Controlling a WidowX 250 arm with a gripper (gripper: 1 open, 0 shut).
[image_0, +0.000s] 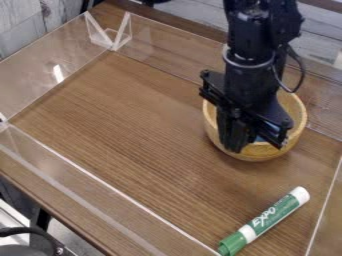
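Observation:
My dark gripper hangs over the left part of a round wooden bowl, its tips low in or in front of the bowl and hiding much of its inside. Whether the fingers hold anything cannot be seen. A green and white marker, labelled Expo, lies on the table at the lower right, apart from the gripper.
The wooden table is clear across the left and middle. A clear plastic object stands at the top left by the table's back. The table's edges show at left and right.

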